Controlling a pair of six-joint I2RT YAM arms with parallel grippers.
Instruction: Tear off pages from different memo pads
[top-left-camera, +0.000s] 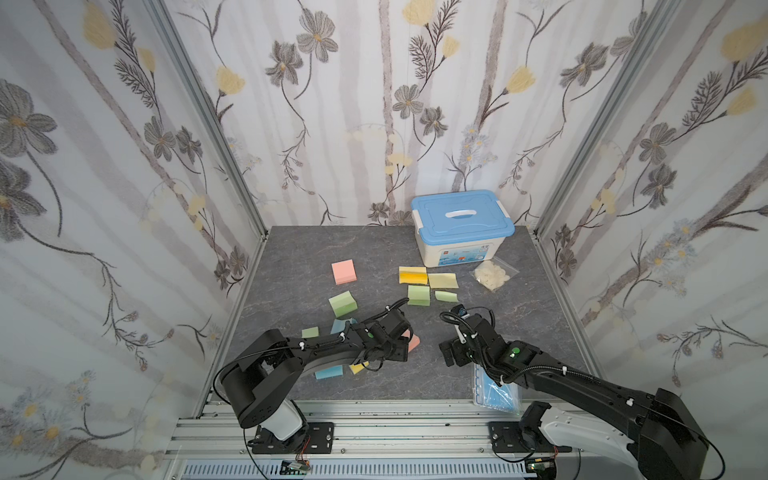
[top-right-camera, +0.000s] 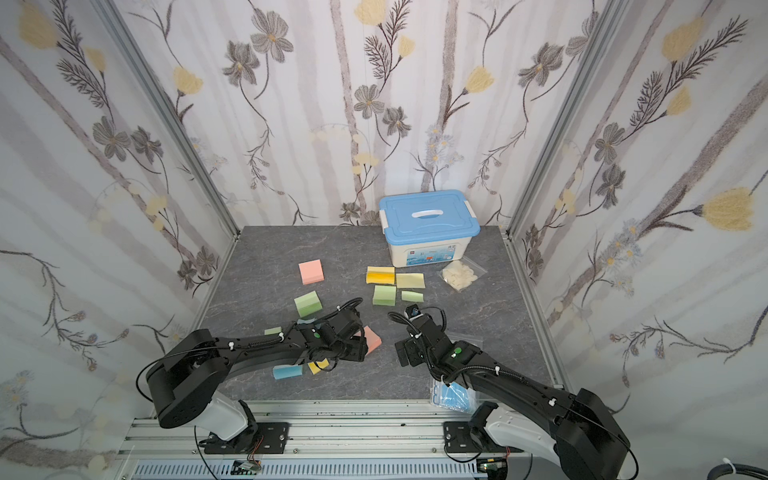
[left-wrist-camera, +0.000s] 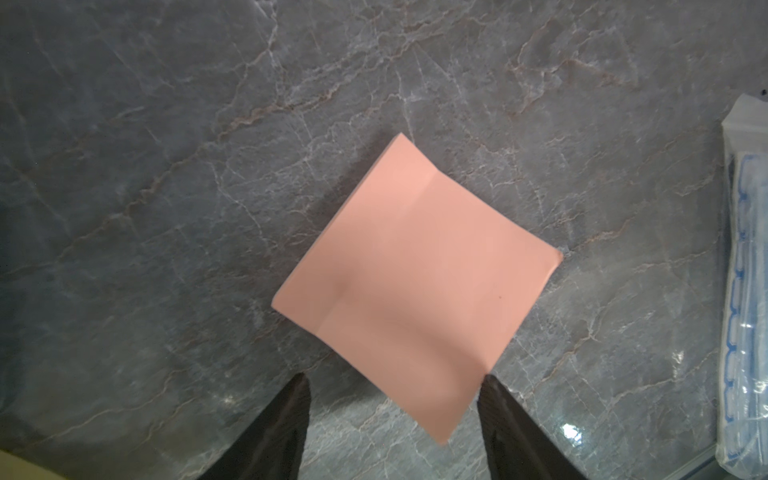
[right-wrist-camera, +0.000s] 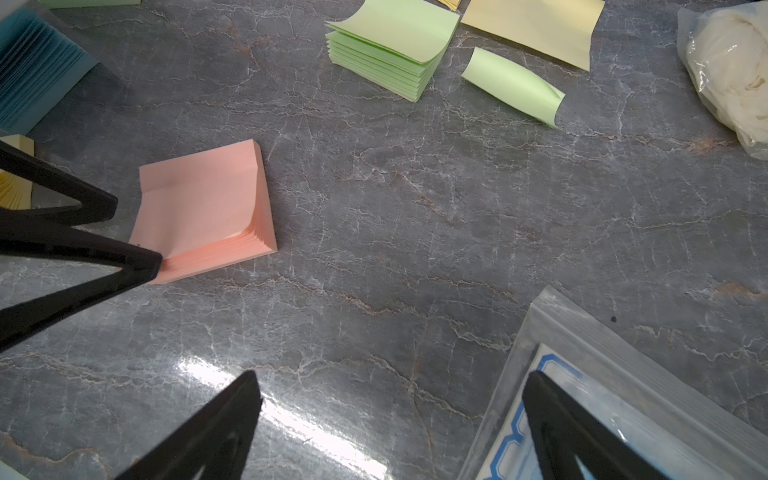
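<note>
A pink memo pad (left-wrist-camera: 432, 272) lies askew on the table below my left gripper. One corner of it reaches between that gripper's parted fingers, and nothing is gripped. In the right wrist view the same pink pad (right-wrist-camera: 204, 200) shows slightly lifted sheet edges, with a left fingertip (right-wrist-camera: 144, 264) close to its front corner; whether they touch I cannot tell. My right gripper stands open and empty over bare table. Behind, a green pad (top-left-camera: 418, 295) and a yellow pad (top-left-camera: 413, 275) each have a loose sheet of their colour to the right.
A second pink pad (top-left-camera: 344, 272) and a green pad (top-left-camera: 343, 303) sit at the left; blue and yellow pads lie partly under the left arm. A clear bag (right-wrist-camera: 624, 424) is beneath the right gripper. The lidded box (top-left-camera: 462, 228) and a bag of pale pieces (top-left-camera: 493, 275) stand back right.
</note>
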